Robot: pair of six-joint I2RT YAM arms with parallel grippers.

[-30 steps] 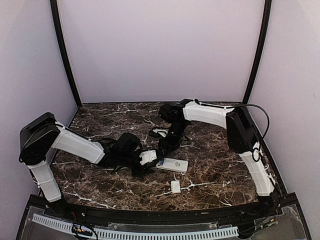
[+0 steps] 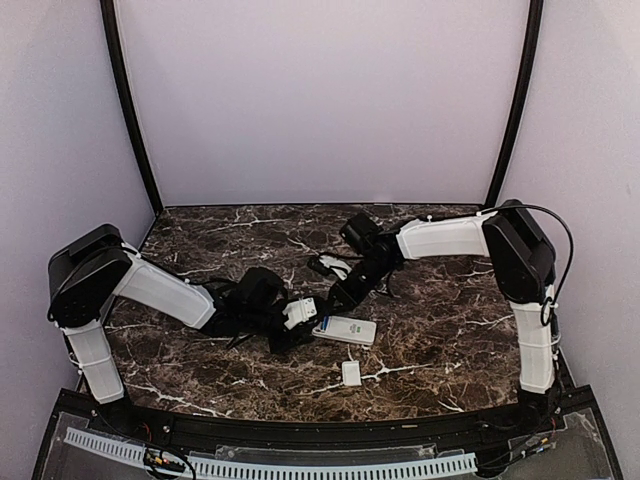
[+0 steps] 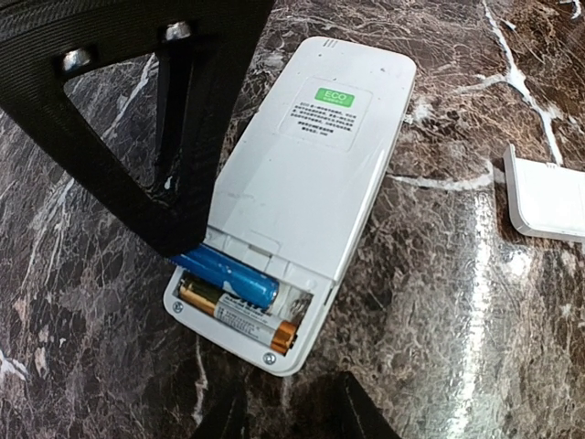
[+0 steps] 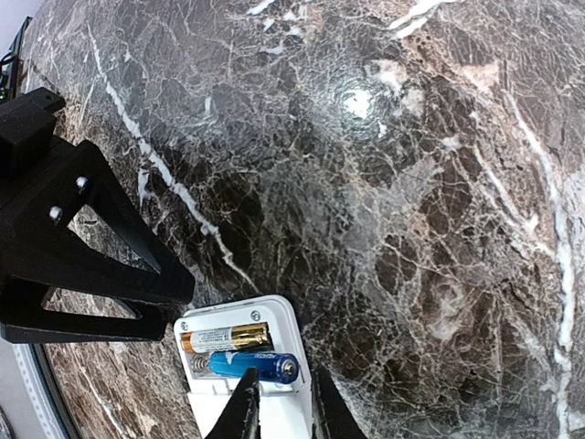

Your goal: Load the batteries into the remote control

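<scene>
The white remote [image 3: 302, 201] lies back side up, its battery bay uncovered. A gold-and-black battery [image 3: 239, 315] sits in the outer slot. Beside it the blue battery [image 4: 256, 366] lies slantwise in the inner slot, its nub end looking raised at the bay's edge. My right gripper is part open over that nub end; in the left wrist view its fingers [image 3: 187, 219] reach down to the battery. Just off the remote's bay end is my left gripper, fingertips apart; whether it bears on the remote cannot be made out.
The small white battery cover [image 2: 351, 373] lies loose on the marble table [image 2: 450, 350], in front of the remote. Both arms crowd the bay end of the remote. Free table lies to the right and in front.
My right arm has swung to the right at its elbow, its gripper shifting slightly right over the remote's bay end. The left gripper has edged right a little. The remote and cover stay put.
</scene>
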